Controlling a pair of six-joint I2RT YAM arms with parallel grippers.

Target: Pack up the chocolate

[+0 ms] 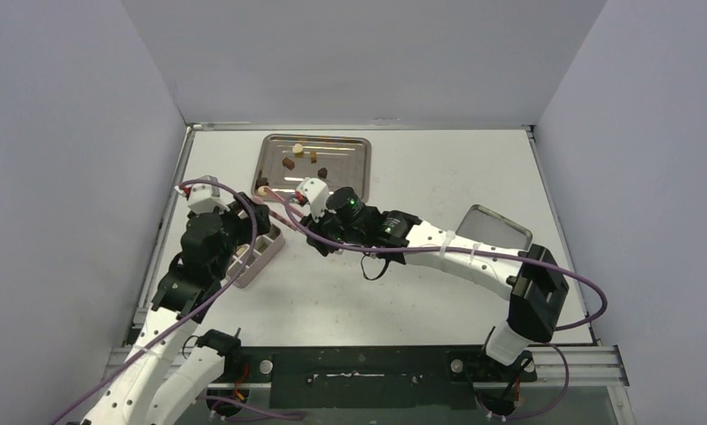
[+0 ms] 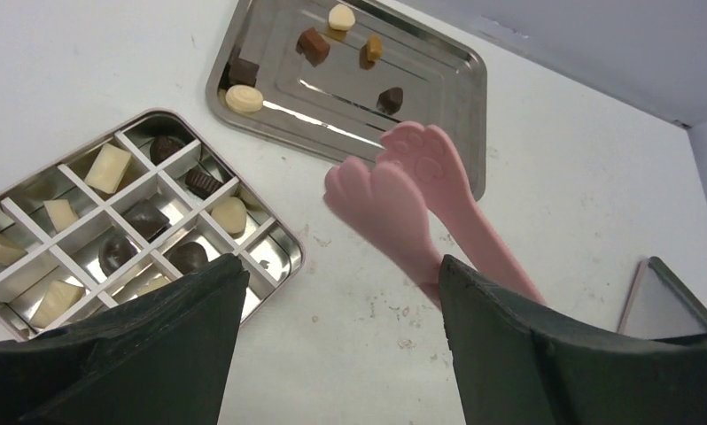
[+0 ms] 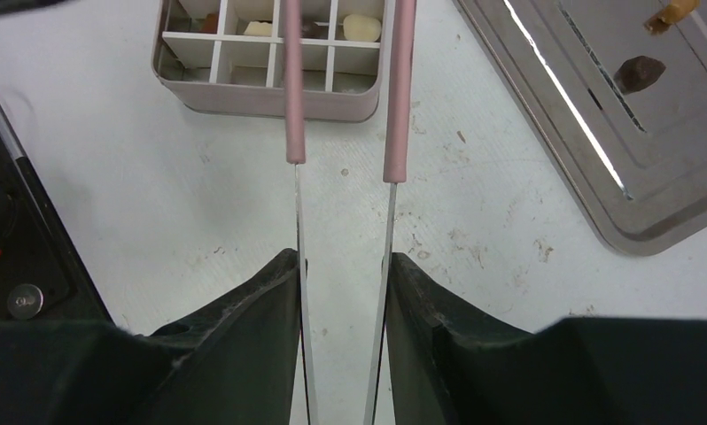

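Observation:
In the left wrist view, the divided box (image 2: 168, 197) holds dark and cream chocolates, with some compartments empty. Behind it, the grey tray (image 2: 447, 97) holds several loose pieces, including a cream disc (image 2: 244, 98) and a brown piece (image 2: 313, 44). My right gripper points left over the table near the box and tray, holding pink-tipped tongs, their ends apart with no chocolate seen between them. My left gripper (image 1: 257, 212) is over the box in the top view. Only its dark housings show in the left wrist view, so whether it is open or shut is unclear.
An empty metal tray (image 1: 494, 227) lies at the right. The white table (image 1: 421, 168) is clear at the back right and front middle. The two grippers are close together above the table.

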